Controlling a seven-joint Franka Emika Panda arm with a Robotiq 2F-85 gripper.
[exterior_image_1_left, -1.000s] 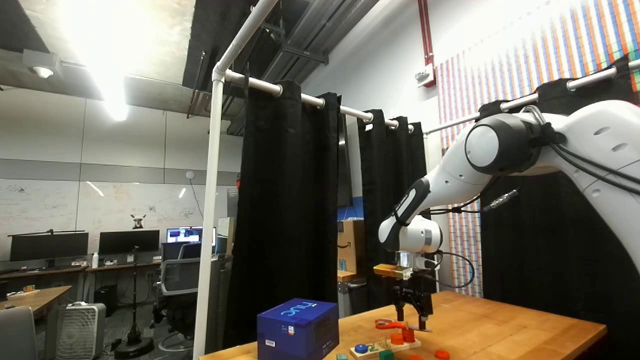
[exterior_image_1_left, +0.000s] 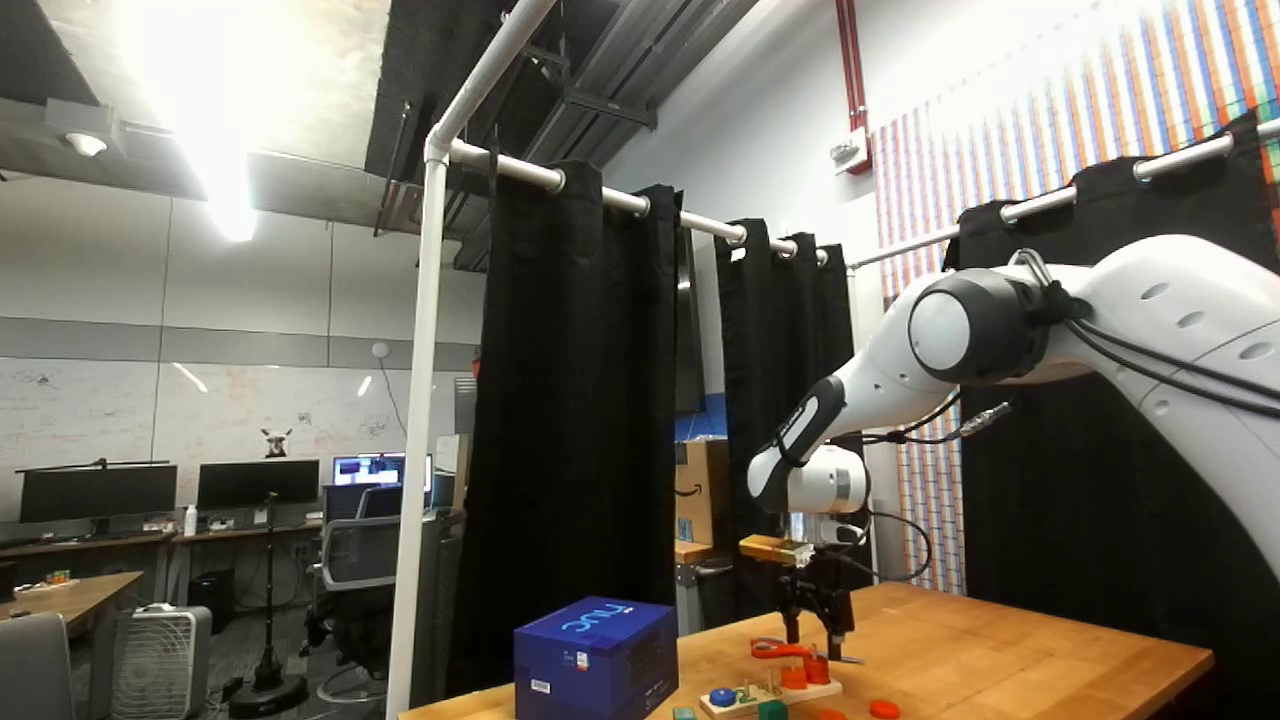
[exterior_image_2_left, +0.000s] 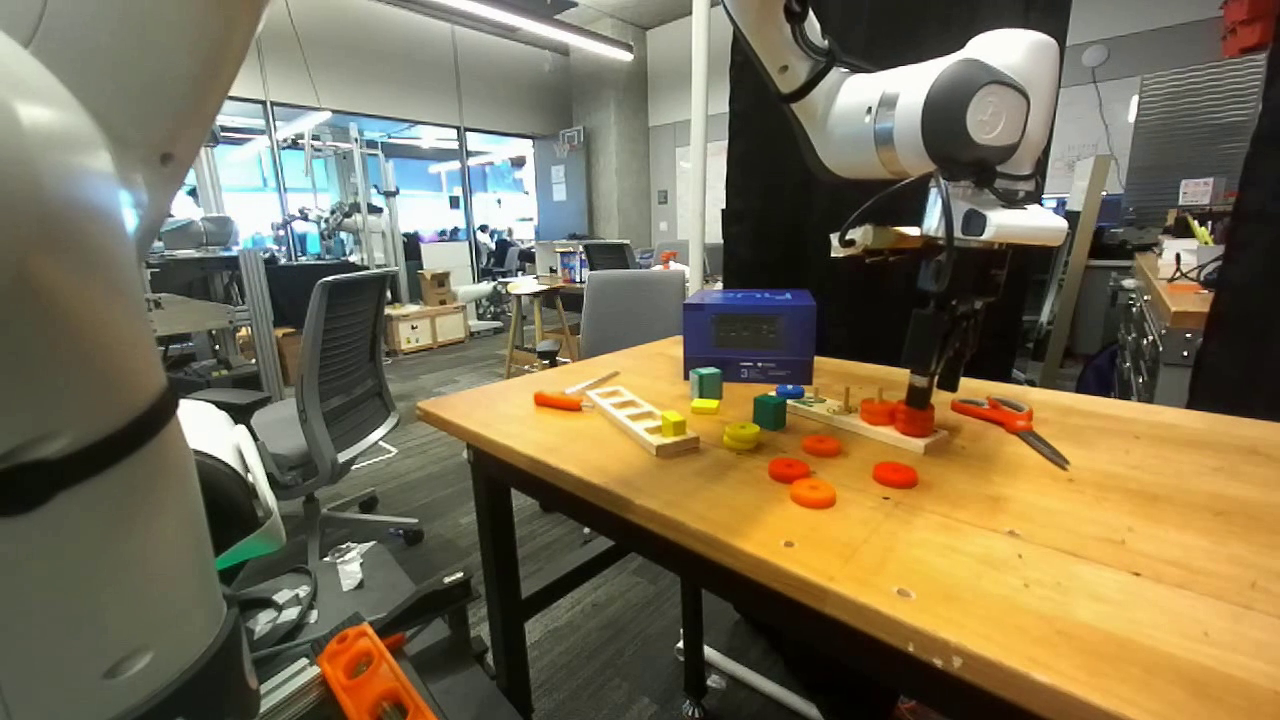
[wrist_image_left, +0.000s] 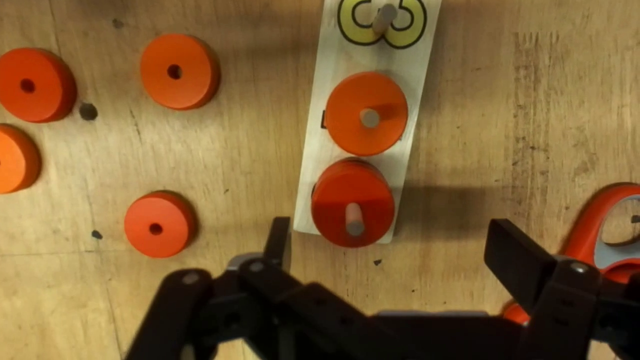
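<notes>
My gripper is open, its fingers wide apart, with nothing held between them. In the wrist view, the near end of a wooden peg board (wrist_image_left: 309, 207) lies ahead of and between the fingers. A red disc stack (wrist_image_left: 336, 207) sits on its end peg, and an orange disc (wrist_image_left: 351, 129) is on the neighbouring peg. Past that, a bare peg rises beside a printed yellow 3 (wrist_image_left: 414, 24). Loose on the table to the left are several discs, among them a red-orange disc (wrist_image_left: 155, 237) and an orange disc (wrist_image_left: 174, 90).
Orange-handled scissors (exterior_image_2_left: 1002, 414) lie right of the board. Left of it are a green cube (exterior_image_2_left: 769, 413), yellow discs (exterior_image_2_left: 740, 442), and a wooden frame (exterior_image_2_left: 624, 414) with a yellow block. A blue box (exterior_image_2_left: 750, 348) stands behind. The table's front right is clear.
The arm has moved slightly left and lower in exterior view 1, bringing the gripper down nearer the board. The discs and board look unmoved.
</notes>
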